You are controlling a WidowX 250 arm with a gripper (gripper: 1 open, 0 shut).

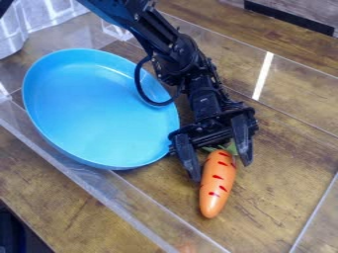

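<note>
A toy orange carrot (216,187) with dark red marks lies on the wooden surface, its green top toward the back. My black gripper (216,157) is down over that leafy end, with its fingers on either side of the carrot's top. I cannot tell whether the fingers grip it or only surround it. To the left is a round blue plate (93,104), partly behind the arm and empty where visible.
The wooden surface (284,138) is clear on the right. Clear plastic edging runs along the near left and right, and a white translucent item (20,20) sits at the back left.
</note>
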